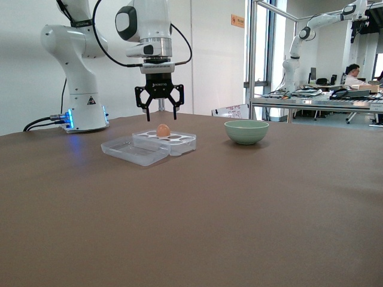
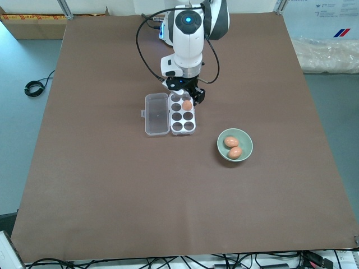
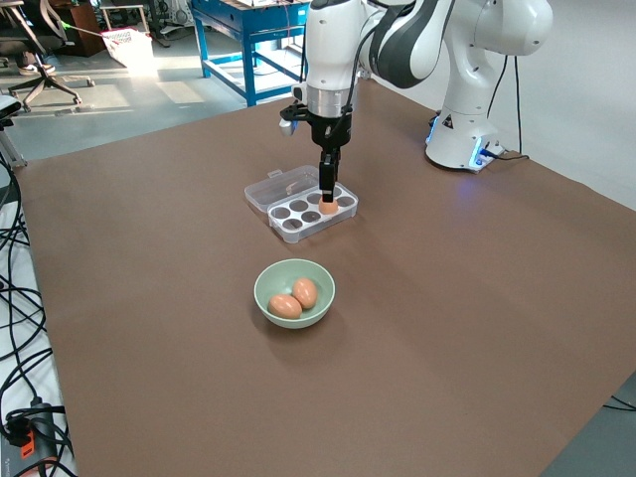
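The black gripper [image 1: 161,115] hangs open just above the clear egg box [image 2: 182,124], its two fingers apart with nothing between them. One brown egg [image 1: 163,131] sits in an upper cup of the box's white tray, below the gripper. The box's lid [image 2: 157,114] lies open beside the tray. A pale green bowl [image 3: 294,318] stands apart from the box, holding two brown eggs [image 2: 235,152].
The brown table [image 2: 168,196] is otherwise clear. The robot's white base [image 1: 84,113] stands at the back, with cables beside it. Loose cables [image 2: 61,263] run along the edge beyond the table.
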